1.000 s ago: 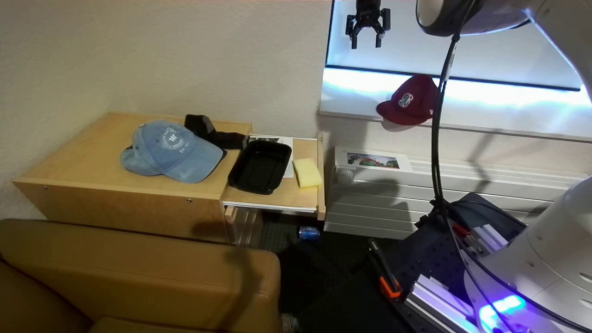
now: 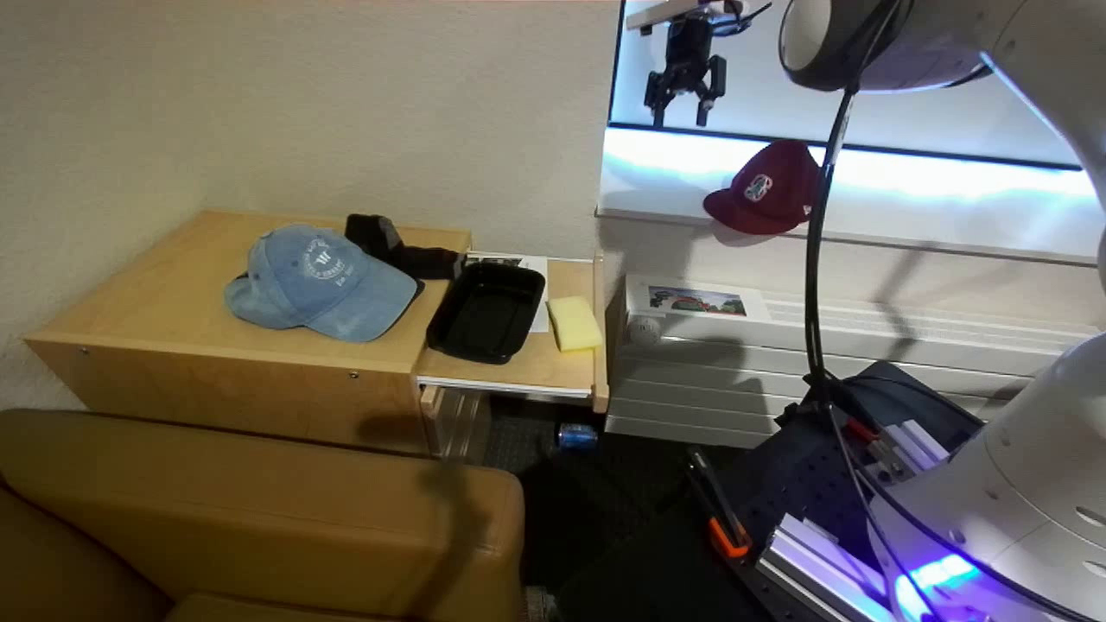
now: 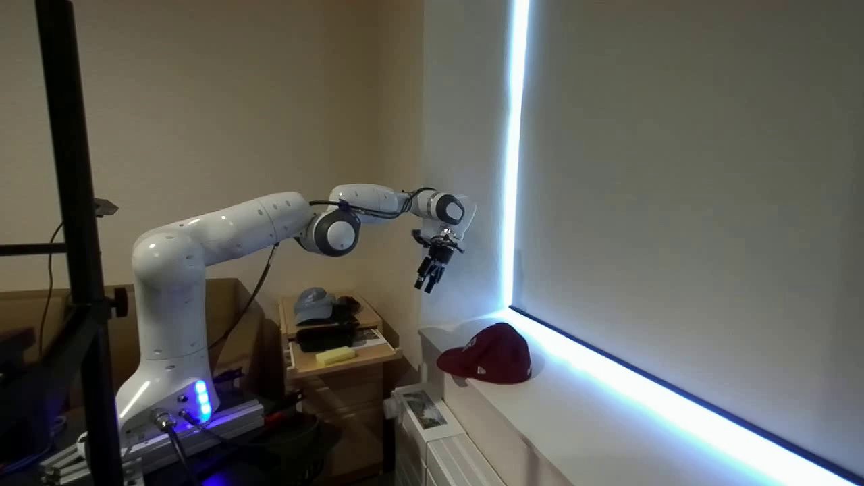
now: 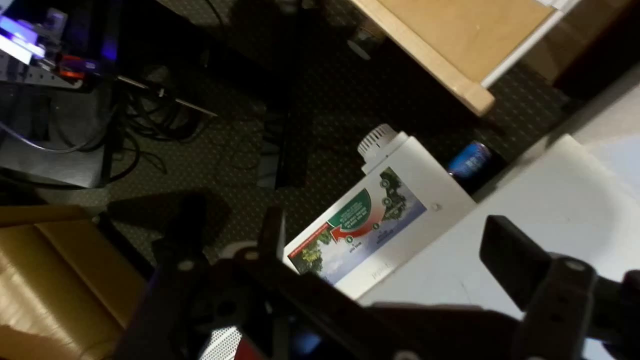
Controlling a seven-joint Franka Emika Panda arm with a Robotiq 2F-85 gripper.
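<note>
My gripper (image 2: 681,114) hangs in the air in front of the window blind, above and left of the maroon cap (image 2: 772,190). It stands open, and nothing shows between its fingers. In exterior view 2 the gripper (image 3: 425,287) is clearly above the sill level, and the maroon cap (image 3: 494,356) rests on the window sill. The wrist view has the gripper spread wide over the radiator top; a dark red patch by the lower edge is too little to identify.
A blue cap (image 2: 321,280) and dark cloth (image 2: 399,247) lie on the wooden cabinet. Its open drawer has a black tray (image 2: 487,311) and yellow sponge (image 2: 575,322) on top. The radiator (image 2: 674,378) stands below the sill (image 3: 559,405). A blue can (image 2: 576,435) lies on the floor.
My gripper has come lower in exterior view 1, with its wrist now entering the picture. The caps, tray and sponge have stayed where they were.
</note>
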